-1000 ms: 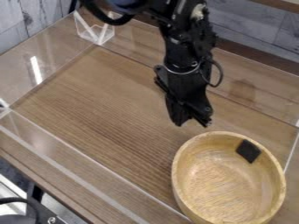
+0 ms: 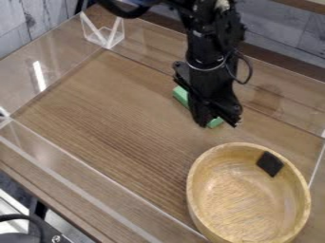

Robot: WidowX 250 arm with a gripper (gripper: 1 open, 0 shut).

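My black gripper (image 2: 203, 114) hangs from the top of the view over a small green object (image 2: 183, 98) on the wooden table (image 2: 89, 133). The arm hides much of the object, which shows on both sides of the fingers. The fingertips are dark and overlapping, and I cannot see whether anything is between them.
A round tan bowl (image 2: 245, 212) with a black patch on its rim fills the lower right. A clear plastic item (image 2: 105, 28) stands at the back left. The left and middle of the table are clear.
The gripper has moved slightly up and back in the view, and more of the green object now shows.
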